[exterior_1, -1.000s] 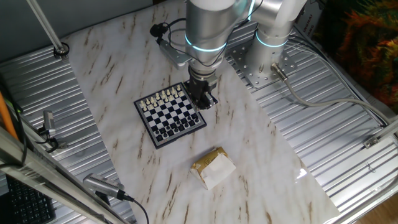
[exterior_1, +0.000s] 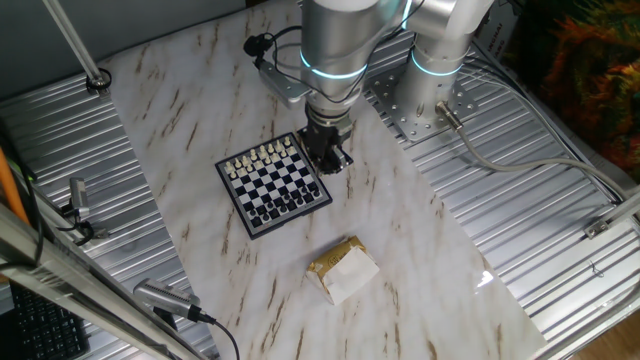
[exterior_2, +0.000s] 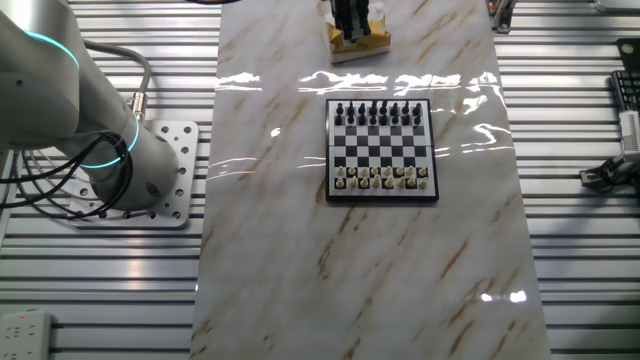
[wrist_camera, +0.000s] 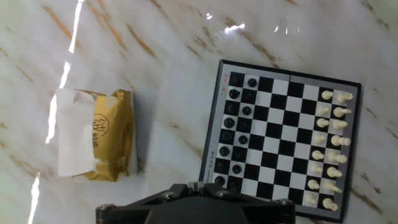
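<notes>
A chessboard (exterior_1: 272, 184) lies flat on the marbled table, with white pieces (exterior_2: 380, 178) along one side and black pieces (exterior_2: 378, 113) along the opposite side. Apart from it is a gold-and-white packet (wrist_camera: 115, 134), partly hidden behind the gripper in exterior view 2. My black gripper points down above the table, near the board's black-piece side in the wrist view. Its fingers meet at the bottom centre of that view, and nothing shows between them. In exterior view 1 the gripper (exterior_1: 328, 162) appears beside the board's right edge.
The marbled table (exterior_2: 270, 280) has wide bare areas around the board and packet. The arm's base plate (exterior_1: 400, 105) is bolted to the slatted metal surface beside it. A camera-like device (exterior_1: 168, 298) with a cable stands at the table's near left edge.
My arm and gripper have shifted very slightly to the right in exterior view 1 over the last second. The board and packet have stayed in place.
</notes>
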